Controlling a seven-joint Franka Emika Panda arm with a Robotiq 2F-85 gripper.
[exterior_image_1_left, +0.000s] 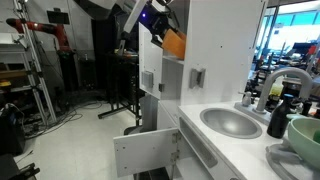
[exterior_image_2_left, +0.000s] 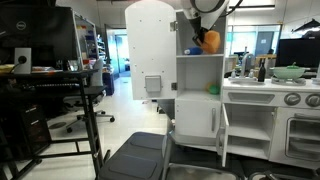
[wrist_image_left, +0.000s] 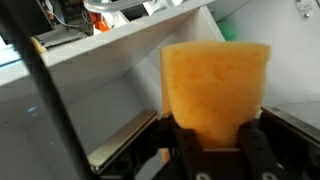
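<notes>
An orange sponge (exterior_image_1_left: 175, 44) is held up at the open upper cabinet (exterior_image_1_left: 173, 82), partly behind the white cabinet side in exterior view 1. My gripper (exterior_image_1_left: 161, 36) is shut on it. Exterior view 2 has the orange sponge (exterior_image_2_left: 211, 42) in front of or inside the upper compartment, above the shelf (exterior_image_2_left: 203, 68); whether it touches the shelf cannot be told. Seen from the wrist, the sponge (wrist_image_left: 213, 88) fills the space between the fingers and hides much of the cabinet behind.
A blue item (exterior_image_2_left: 192, 51) occupies the upper compartment, left of the sponge. Below it, a green item (exterior_image_2_left: 214, 89) sits on the lower level. The lower cabinet door (exterior_image_1_left: 145, 152) stands open. A sink (exterior_image_1_left: 230, 122) and a green bowl (exterior_image_1_left: 304, 138) are at the right.
</notes>
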